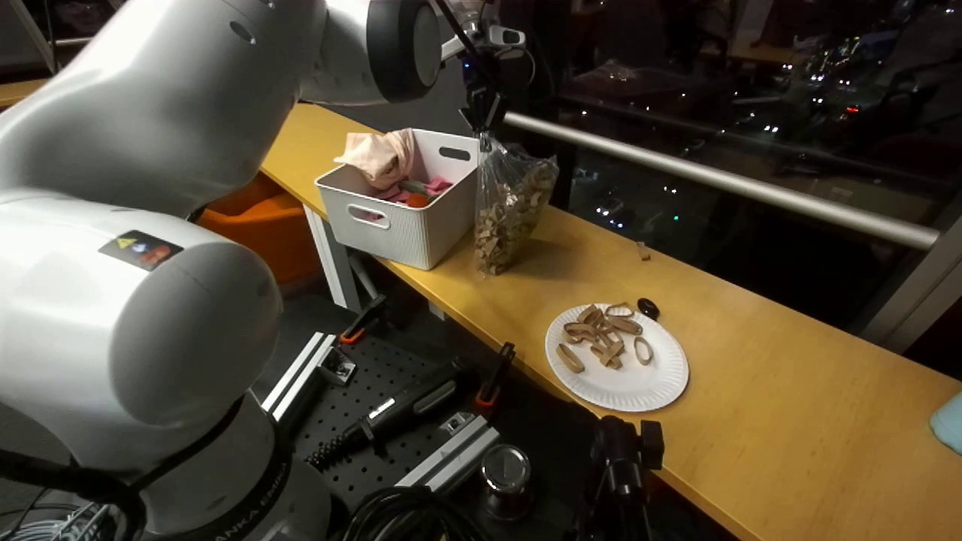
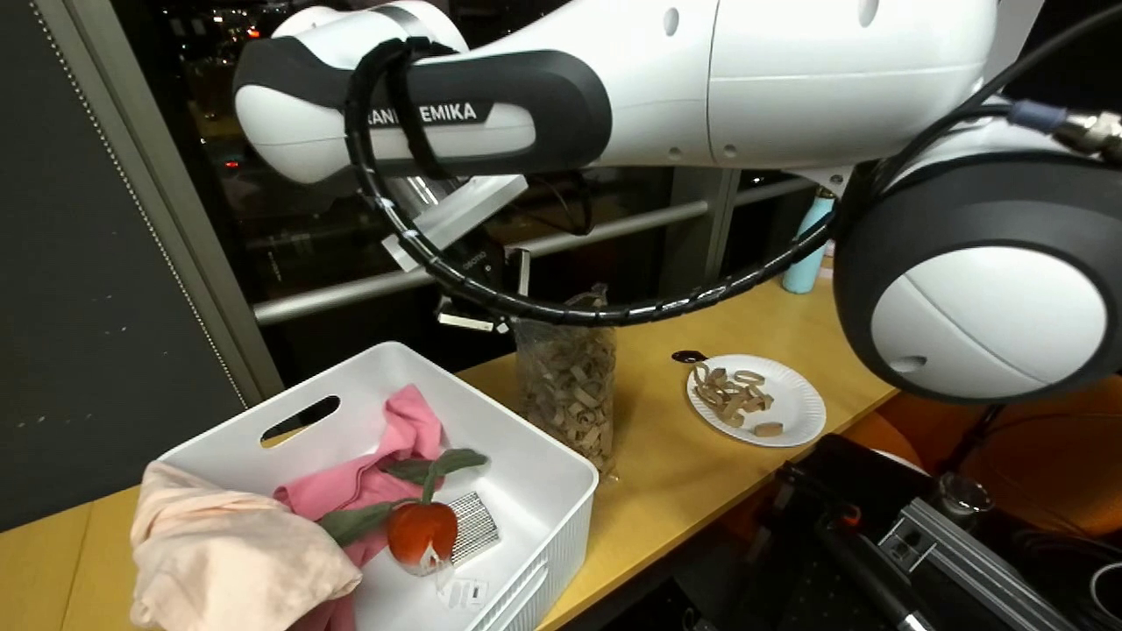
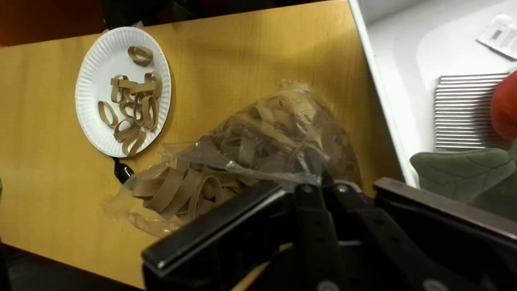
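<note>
A clear plastic bag (image 1: 510, 216) full of brown rubber-band-like loops hangs from my gripper (image 1: 484, 126), close beside the white bin (image 1: 397, 230). Its thin plastic is pinched between my fingertips; in the wrist view the gripper is shut on the film, with the bag (image 3: 286, 131) spreading out below. In the second exterior view the bag (image 2: 568, 389) stands just past the bin's side wall (image 2: 505, 410), its bottom close to the table. Whether it touches the wood I cannot tell.
Inside the bin are a pink cloth (image 2: 368, 463), a peach cloth (image 2: 231, 552), a red fruit-like toy (image 2: 422, 535) and a ridged silver item (image 2: 475, 526). A paper plate (image 1: 622, 392) holds several brown loops. A black object (image 1: 647, 308) lies behind it. The table's right side is mostly clear.
</note>
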